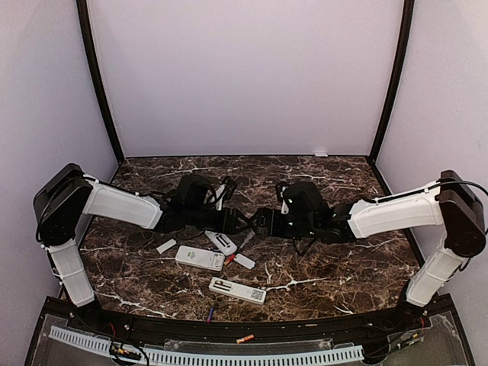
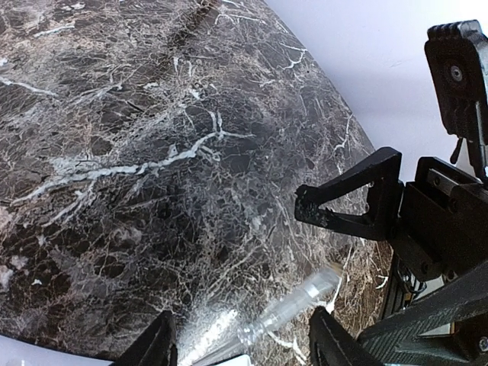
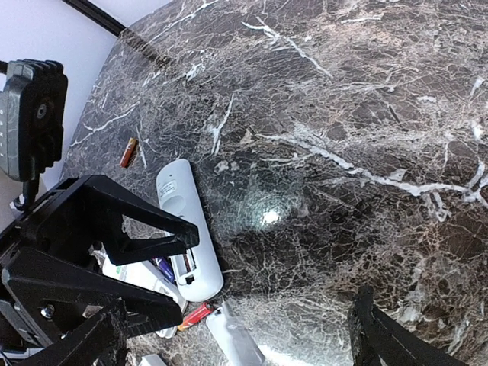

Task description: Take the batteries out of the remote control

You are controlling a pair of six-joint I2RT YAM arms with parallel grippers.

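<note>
A white remote (image 1: 221,242) with its battery bay open lies beneath my left gripper (image 1: 236,223), which hangs just over it; in the left wrist view that gripper's fingertips stand apart at the bottom edge. My right gripper (image 1: 264,222) faces it from the right, open; in the right wrist view a pale elongated object (image 3: 235,339) lies between and beyond its fingertips, beside a red battery (image 3: 194,315). The left gripper's dark fingers partly cover the remote in the right wrist view.
Another remote (image 1: 198,258), a third (image 1: 236,290) at the front, a small white cover (image 1: 166,246), a white piece (image 1: 245,261) and a blue battery (image 1: 210,313) lie around. The marble table is clear at the back and right.
</note>
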